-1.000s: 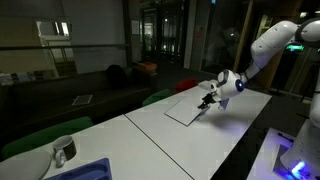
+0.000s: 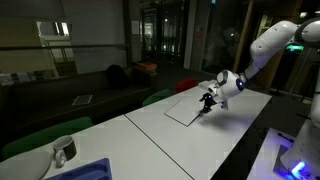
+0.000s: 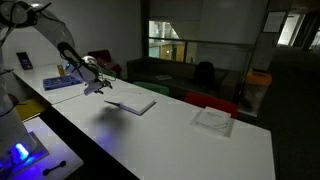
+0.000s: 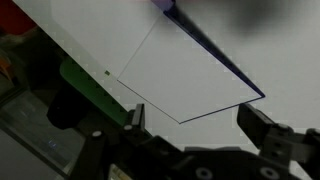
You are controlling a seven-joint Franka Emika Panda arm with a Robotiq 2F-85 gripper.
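Note:
My gripper is open in the wrist view, its two dark fingers wide apart with nothing between them. A flat white panel with thin dark edges [image 4: 185, 78] lies on the table beyond the fingertips. Along one side runs a thicker dark purple strip [image 4: 218, 50]; whether it is part of the panel or a separate thing, I cannot tell. In exterior view 1 my gripper [image 2: 208, 101] hangs low over the right end of the white panel [image 2: 184, 110]. From the other side, the panel [image 3: 140, 104] lies flat, right of the gripper [image 3: 95, 90].
A white mug with a dark print [image 2: 65, 150], a round pale plate [image 2: 27, 165] and a blue tray [image 2: 80, 171] stand at the near left. At the far end is a clear container [image 3: 213, 122]. Green chairs [image 3: 195, 98] line the table edge. The middle of the table is clear.
The arm and gripper have shifted slightly over the panel's end. The panel and the other objects stay in place.

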